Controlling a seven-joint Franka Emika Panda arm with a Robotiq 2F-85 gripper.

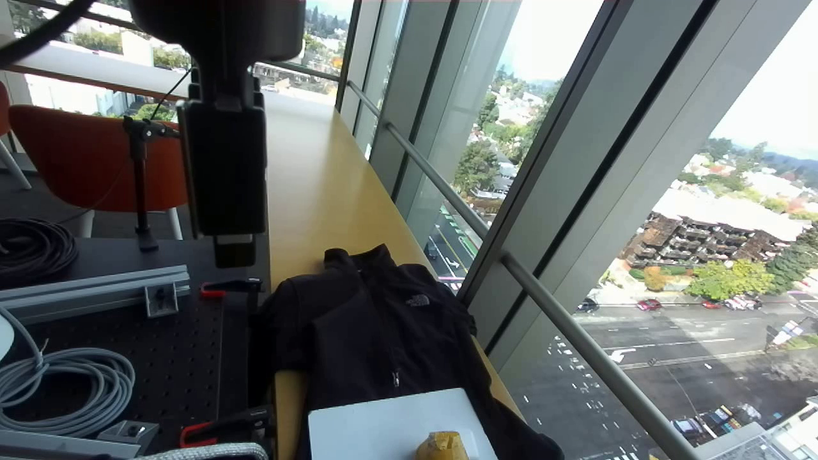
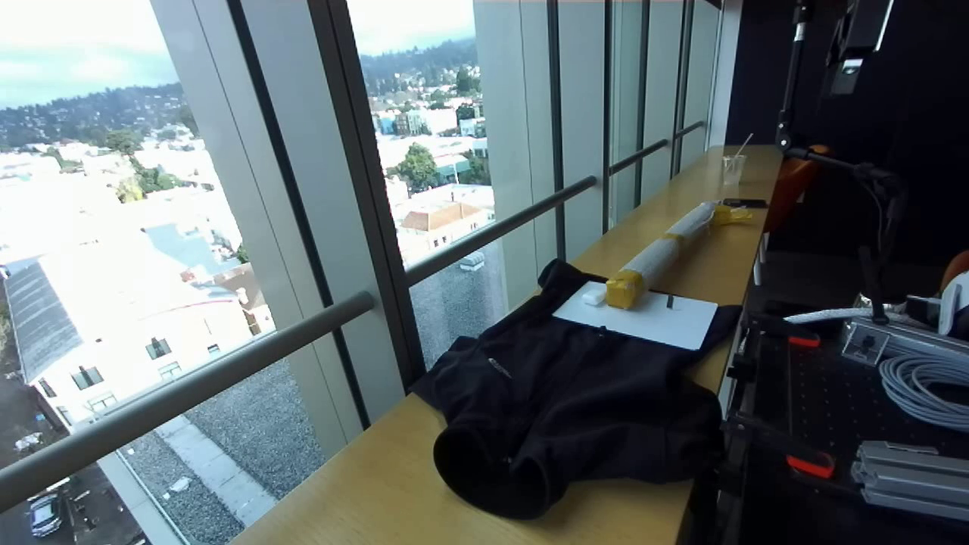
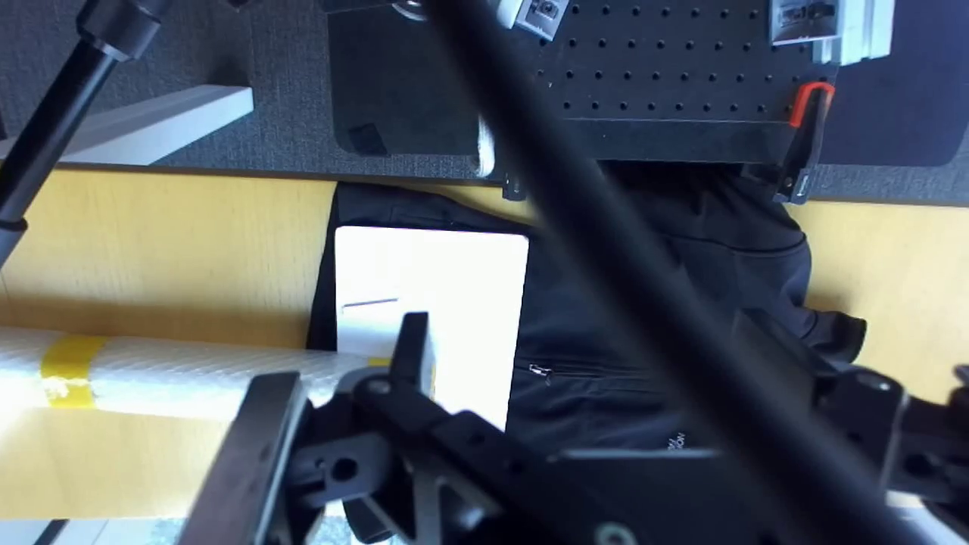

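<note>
My gripper is open, its fingers wide apart with nothing between them. In the first exterior view the gripper (image 1: 234, 252) hangs high on the left, above the table and seen side-on; the second shows part of it at the top right. Well below lies a black jacket (image 1: 376, 326), spread over the wooden table with its zip upward. On one end of the jacket rests a white board (image 2: 672, 324). A long wrapped roll (image 2: 661, 259) with yellow tape has its near end over that board, beside a small white object (image 2: 594, 297).
Windows with a metal rail (image 2: 509, 224) line one side of the table. Along the other stands a black perforated board (image 1: 176, 337) with clamps, metal profiles and coiled grey cable (image 1: 73, 387). Bare wood (image 2: 363, 495) lies beyond the jacket.
</note>
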